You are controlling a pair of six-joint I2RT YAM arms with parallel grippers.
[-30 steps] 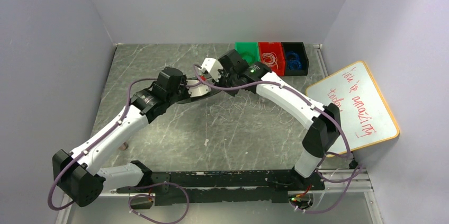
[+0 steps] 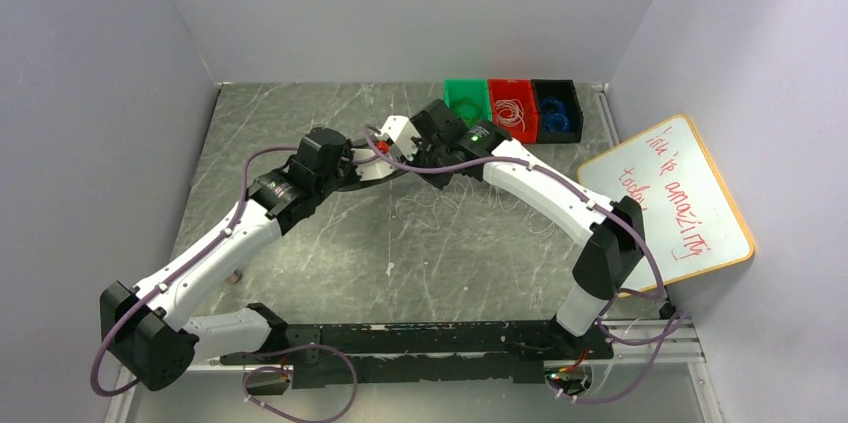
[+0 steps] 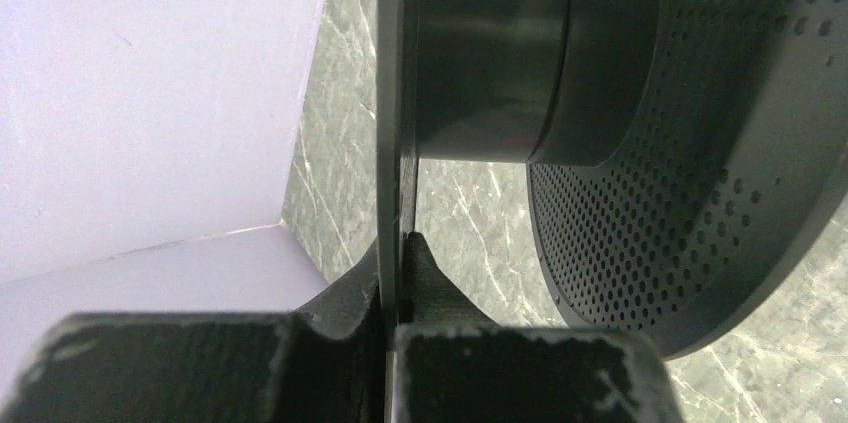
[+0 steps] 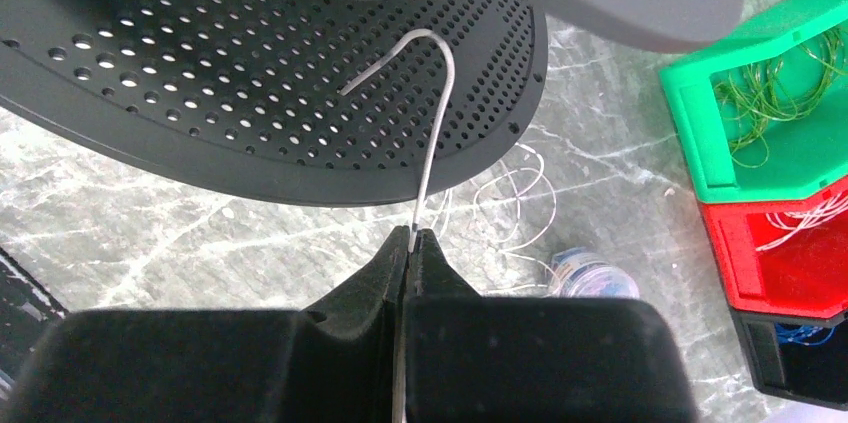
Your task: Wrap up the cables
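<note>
A dark spool with perforated flanges (image 3: pixel 680 233) fills much of the left wrist view. My left gripper is shut on its flange edge. In the right wrist view, a white cable (image 4: pixel 436 123) bends over the spool's perforated face (image 4: pixel 250 73) and runs down into my right gripper, which is shut on it. More white cable lies loosely looped on the table (image 2: pixel 330 243) below. In the top view both grippers meet near the middle, with the spool mostly hidden beneath the arms.
Green (image 4: pixel 708 143), red (image 4: pixel 730 258) and black (image 2: pixel 558 133) bins with cables stand at the back right. A clear round container (image 4: pixel 590 278) sits near them. A whiteboard (image 2: pixel 650 223) lies at the right. The front of the table is fairly open.
My right arm and gripper have shifted slightly in the top view. My left arm looks unchanged.
</note>
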